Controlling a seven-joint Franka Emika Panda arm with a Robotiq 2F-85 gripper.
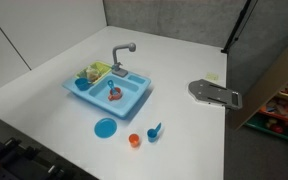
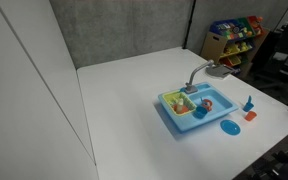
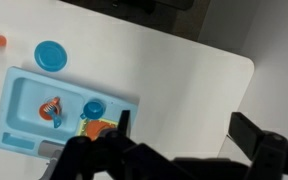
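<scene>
My gripper stands open in the wrist view, its two dark fingers wide apart over bare white tabletop. Left of it lies the light-blue toy sink, with a grey faucet at its back edge. In the basin sits a reddish-orange item with a blue utensil. A yellow-green rack and a blue cup occupy the sink's other end; the rack's contents are too small to make out. In front lie a blue plate, an orange cup and a blue cup with a handle or utensil.
A grey flat board rests at the table's right side, near a small yellowish patch. Beyond that edge stands a wooden shelf with coloured bins. Much of the white table is bare, notably left of the sink in exterior view 1.
</scene>
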